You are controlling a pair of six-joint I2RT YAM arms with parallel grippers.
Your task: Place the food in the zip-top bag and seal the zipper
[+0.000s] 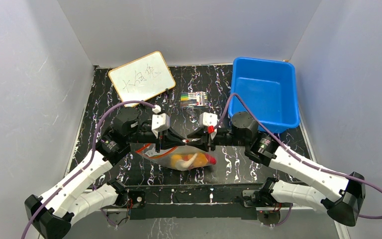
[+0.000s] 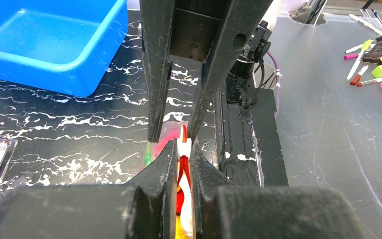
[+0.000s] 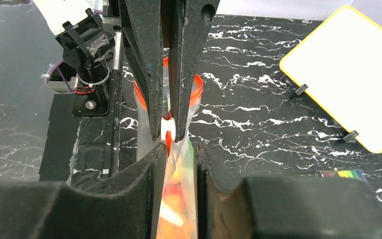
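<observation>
The clear zip top bag [image 1: 159,158] lies on the table with its red-orange zip toward the left arm. Inside it are a yellow-orange item [image 1: 199,160], a pale item [image 1: 185,163] and a red item [image 1: 210,159]. My left gripper [image 1: 184,142] is shut on the bag's zip edge, where a small white slider [image 2: 184,148] shows at its fingertips. My right gripper comes from the other side, part open, its fingers on either side of the bag edge close by the slider. Part of the bag is hidden under both grippers.
At the back right stands an empty blue bin [image 1: 263,64]. A whiteboard [image 1: 142,78] with writing lies at the back left, and a pack of markers [image 1: 194,100] sits between them. The black table is free on both sides of the bag.
</observation>
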